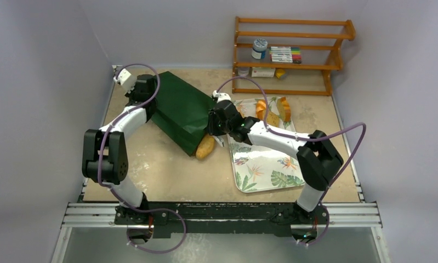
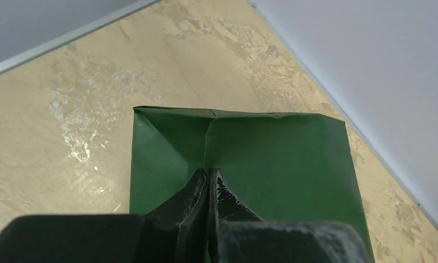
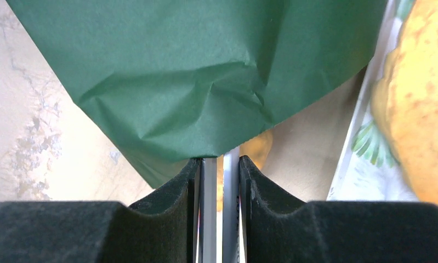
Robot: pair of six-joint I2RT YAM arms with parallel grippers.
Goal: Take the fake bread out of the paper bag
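The green paper bag (image 1: 181, 104) lies slanted across the left of the table. A brown loaf (image 1: 205, 147) is out at its lower right end, partly under it in the right wrist view (image 3: 259, 147). My left gripper is shut at the bag's upper end, on the crease, with only thin paper visible there if anything. My right gripper is at the lower edge of the bag, its fingers closed on a pair of metal tongs.
A floral tray (image 1: 266, 170) with several bread pieces (image 1: 284, 108) is at the right. A wooden rack (image 1: 293, 35) stands at the back. The front left of the table is clear.
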